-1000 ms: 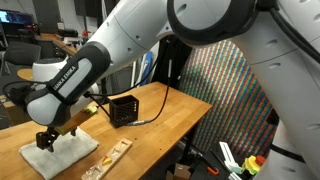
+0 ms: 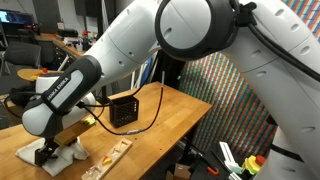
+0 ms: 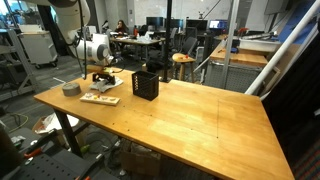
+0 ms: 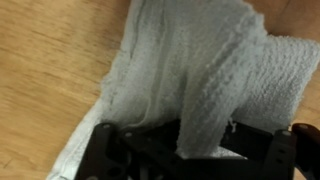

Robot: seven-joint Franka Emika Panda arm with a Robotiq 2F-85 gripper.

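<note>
A pale grey-white cloth [image 2: 68,160] lies rumpled on the wooden table, at the lower left of exterior view 1. My gripper [image 2: 45,152] points down onto it, its fingertips in among the folds. Filling the middle of the wrist view, the cloth [image 4: 205,85] rises in a thick fold between the dark finger parts at the bottom edge. The fold covers the tips, so how far the fingers have come together, and whether they grip the cloth, is hidden.
Beside the cloth is a light wooden strip or tray [image 2: 106,160]. A black basket [image 2: 124,110] stands behind it. A round grey item sits near the table's left end. The large right part of the table [image 3: 215,115] is bare.
My gripper has come down onto the cloth and shifted slightly. The cloth, flatter and wider a second ago, is now bunched up around the fingertips.
</note>
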